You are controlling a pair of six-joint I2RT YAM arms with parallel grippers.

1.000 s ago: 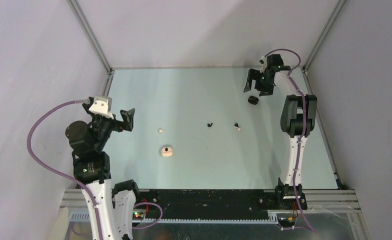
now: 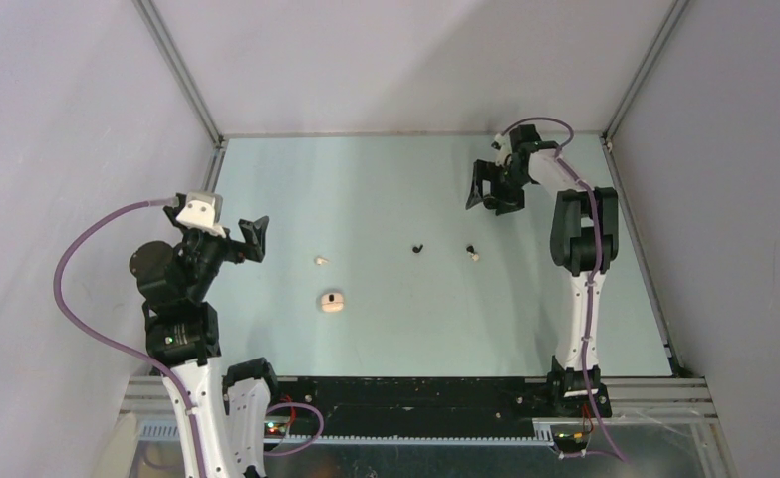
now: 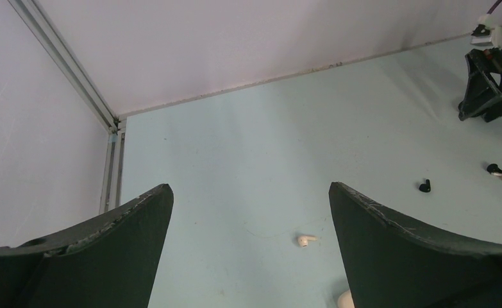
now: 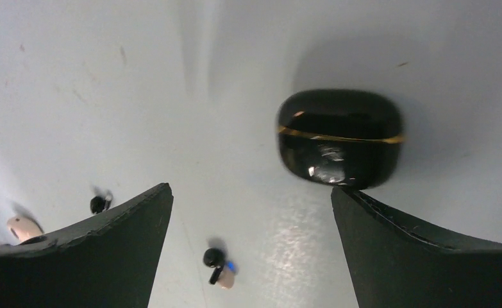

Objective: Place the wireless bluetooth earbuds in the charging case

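Note:
In the right wrist view a shiny black case (image 4: 339, 141) with a gold seam lies closed on the table, beyond the right-hand finger of my open right gripper. A black earbud (image 4: 98, 204) lies alone; another black earbud (image 4: 214, 258) touches a pinkish one (image 4: 225, 279). Seen from above, the right gripper (image 2: 482, 205) hangs over the black case and mostly hides it. A pink case (image 2: 332, 302) and a pale earbud (image 2: 321, 261) lie toward the left. My left gripper (image 2: 254, 239) stands open over the left side, nothing between its fingers.
Bare table (image 2: 395, 324) spreads across the back and front. A white wall (image 2: 395, 70) closes off the back, with further walls on both sides. Purple cables run along both arms.
The right gripper has come forward and slightly left, from behind the black case to over it. The left arm and the objects on the table look unmoved.

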